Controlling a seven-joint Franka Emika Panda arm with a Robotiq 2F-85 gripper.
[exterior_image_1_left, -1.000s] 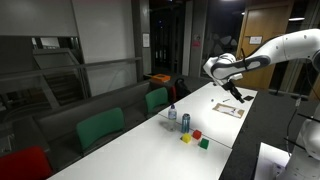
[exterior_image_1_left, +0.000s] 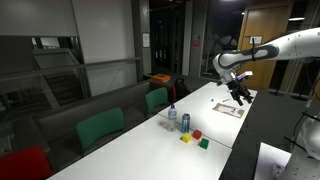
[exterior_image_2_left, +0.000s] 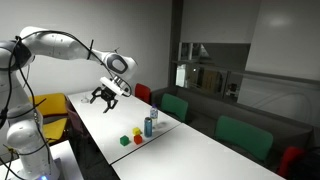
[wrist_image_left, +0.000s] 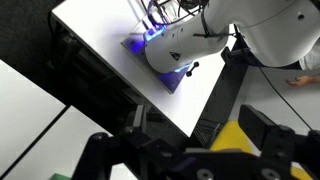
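Observation:
My gripper (exterior_image_1_left: 242, 96) hangs over the far right part of the white table, well away from the blocks. In exterior view 2 the gripper (exterior_image_2_left: 105, 97) appears at the left, dark and small. Its fingers are open. A green block (exterior_image_1_left: 204, 144), a red block (exterior_image_1_left: 197, 134) and a yellow block (exterior_image_1_left: 187, 138) lie close together on the table. Beside them stand a dark can (exterior_image_1_left: 185, 122) and a clear bottle (exterior_image_1_left: 171, 115). The wrist view is filled by black gripper parts and the white arm (wrist_image_left: 190, 45).
A flat board (exterior_image_1_left: 228, 109) lies at the table's right end near the arm. Green chairs (exterior_image_1_left: 100, 126) line the far side. A yellow chair (exterior_image_2_left: 50, 104) stands at the left in exterior view 2. Much of the white table (exterior_image_1_left: 130, 155) is bare.
The arm has shifted a little to the right in exterior view 1, with its white wrist joint turned. Blocks, can and bottle have stayed put.

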